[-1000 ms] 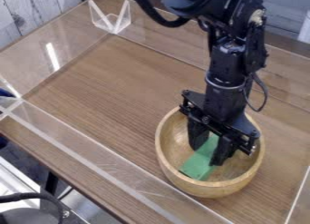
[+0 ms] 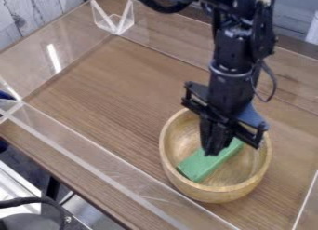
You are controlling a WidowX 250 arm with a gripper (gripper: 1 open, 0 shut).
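A wooden bowl [image 2: 183,182] sits at the lower right of the camera view, with a flat green object [image 2: 209,161] lying in it. The black robot arm comes down from the top right, and its gripper [image 2: 231,131] hangs just above the bowl, over the upper end of the green object. The gripper looks shut, and I see nothing held between its fingers; the green object lies below them on the bowl's floor.
Bare wooden tabletop [image 2: 93,94] fills the left and middle. A clear acrylic holder [image 2: 113,18] stands at the back left. Black cables [image 2: 37,204] lie at the lower left edge.
The gripper has risen slightly, and the green object is now more fully visible in the bowl.
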